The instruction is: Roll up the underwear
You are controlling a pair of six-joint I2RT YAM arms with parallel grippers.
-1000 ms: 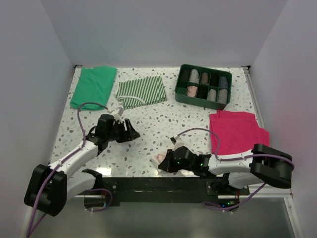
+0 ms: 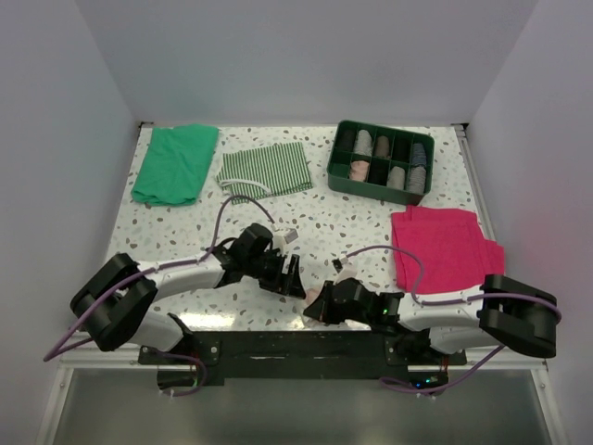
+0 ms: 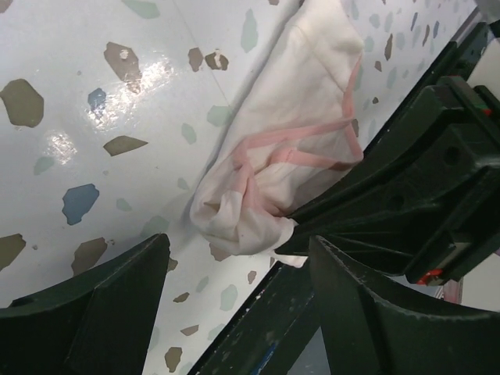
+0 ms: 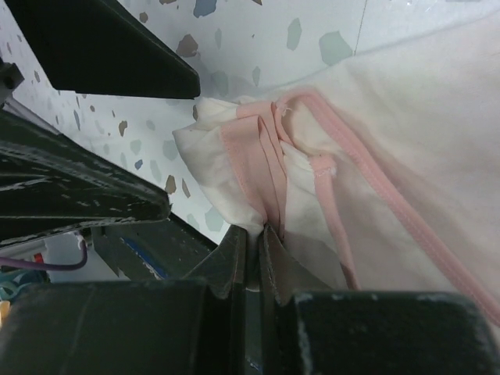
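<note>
White underwear with pink trim (image 4: pixel 336 148) lies bunched near the table's front edge, mostly hidden by the grippers in the top view. My right gripper is shut on a fold of the underwear, its fingertips pinching the gathered cloth. From the left, my left gripper (image 2: pixel 298 276) reaches in beside the same end of the cloth, its fingers (image 4: pixel 117 55) apart. In the left wrist view the bunched end of the underwear (image 3: pixel 242 219) lies just beyond the open left fingers, with nothing between them.
A green divided box (image 2: pixel 380 190) with several rolled items stands at the back right. Red cloths (image 2: pixel 445 246) lie on the right; a green cloth (image 2: pixel 176 162) and a striped green one (image 2: pixel 269 170) lie at the back left. The table's middle is clear.
My left gripper has come right and towards the front, up to the underwear. The right gripper, with the cloth in it, has shifted only slightly.
</note>
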